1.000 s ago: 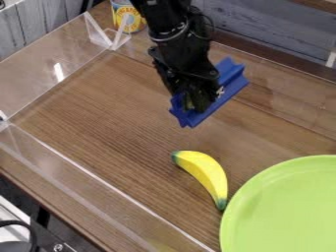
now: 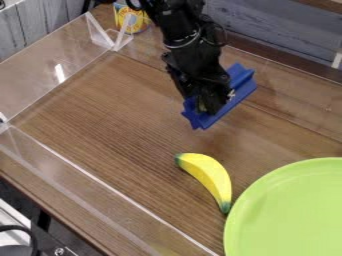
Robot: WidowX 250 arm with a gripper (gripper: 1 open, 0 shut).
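Note:
The black arm reaches down from the top centre, with its gripper [image 2: 206,98] shut on a blue object [image 2: 238,84], flat and box-like, held tilted above the wooden table. The fingers hide part of the blue object. In front of it a yellow banana [image 2: 205,176] with a green tip lies on the table.
A large green plate [image 2: 287,215] fills the front right. A yellow can [image 2: 128,17] and a clear plastic piece stand at the back left. Clear panels edge the table at the left. The left and middle of the tabletop [image 2: 100,130] are otherwise bare.
The gripper and the blue object have shifted very slightly from about a second ago. The banana and plate are unmoved.

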